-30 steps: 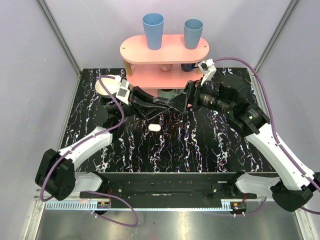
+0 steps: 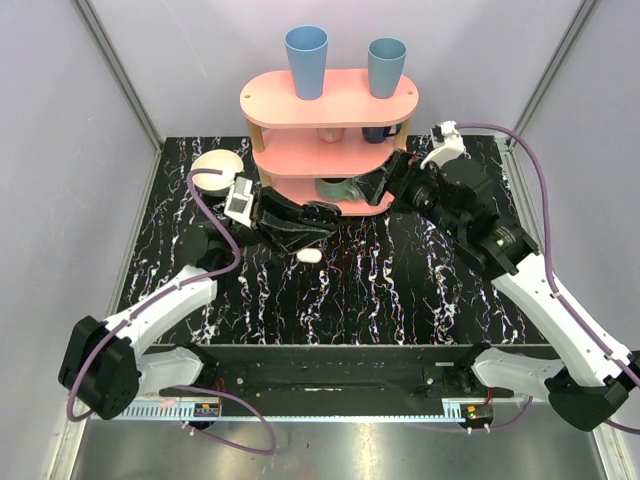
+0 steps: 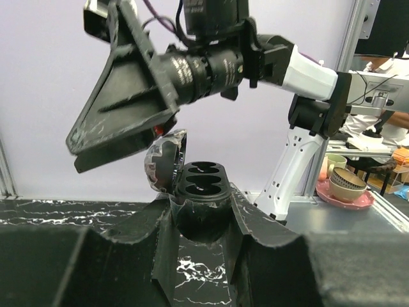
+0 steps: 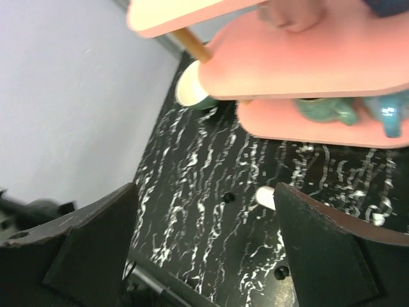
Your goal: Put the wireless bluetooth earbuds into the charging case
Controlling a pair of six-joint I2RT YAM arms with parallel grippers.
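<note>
My left gripper is shut on the dark charging case (image 3: 203, 208), which is upright with its lid (image 3: 165, 163) raised and two wells in its body, appearing empty. In the top view the case (image 2: 320, 212) is held above the middle of the table. My right gripper (image 2: 372, 182) is open, up and to the right of the case. No earbud shows clearly in it. A small white piece (image 2: 309, 255) lies on the table, also visible in the right wrist view (image 4: 264, 196), with small dark pieces (image 4: 281, 272) near it.
A pink shelf (image 2: 330, 85) with blue cups, mugs and pots stands at the back. A pale bowl (image 2: 215, 160) is at the back left. The dark marble table (image 2: 400, 290) has free room in front of the shelf and right of centre.
My right gripper has moved back and to the right, away from the case. My left gripper has moved slightly left and toward the front with the case.
</note>
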